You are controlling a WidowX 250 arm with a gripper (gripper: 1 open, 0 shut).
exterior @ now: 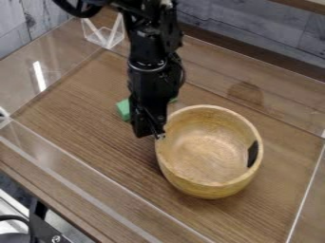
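The black robot arm hangs from the top centre of the view, its gripper (150, 127) low at the left rim of a round wooden bowl (208, 159). Its fingertips are dark and small, so whether anything is between them is hard to see. Behind the gripper, partly hidden by it, a green object (124, 109) lies on the wooden table (89, 161). The bowl looks empty, with a dark patch on its right side.
A white wire-like item (102, 28) stands at the back left. Dark cables lie at the lower left edge. The table is clear to the left of the gripper and to the right of the bowl.
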